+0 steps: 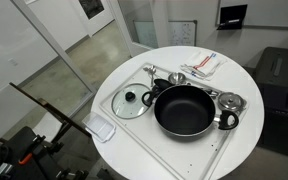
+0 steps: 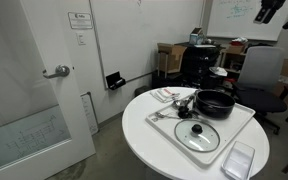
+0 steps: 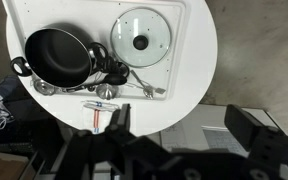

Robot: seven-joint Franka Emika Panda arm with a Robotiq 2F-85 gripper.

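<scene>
A black two-handled pot (image 1: pixel 184 110) stands on a white tray (image 1: pixel 156 160) on the round table. To its left lies a glass lid (image 1: pixel 131 101) with a black knob. Between pot and lid are several dark-handled utensils (image 3: pixel 117 74) and a small metal strainer or bowl (image 3: pixel 106 91). Another small metal pot (image 1: pixel 230 101) sits by the pot's far handle. My gripper is open and empty, its fingers (image 3: pixel 121 119) spread wide apart above the table's edge. It touches none of the things on the tray.
A cloth or paper with red marks (image 1: pixel 203 65) lies behind the tray. At the table's edge stands a clear plastic container (image 2: pixel 238 160). An office chair (image 2: pixel 260 75) and a glass wall are close around the table.
</scene>
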